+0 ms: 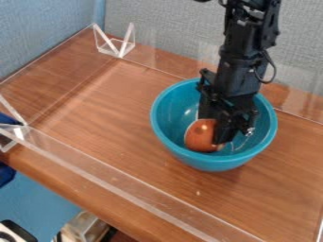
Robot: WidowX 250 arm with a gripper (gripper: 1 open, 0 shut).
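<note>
A turquoise bowl [177, 113] stands on the wooden table, right of centre. Inside it lies an orange-red round object [201, 135], in the lower middle of the bowl. My black gripper [217, 132] reaches down into the bowl from above, its fingers closed against the right side of that object; the fingertips are partly hidden, and the grip itself is hard to make out.
The wooden table [101, 113] is clear to the left of the bowl. Clear plastic brackets [113, 43] stand at the back left and at the left edge. A clear strip runs along the front.
</note>
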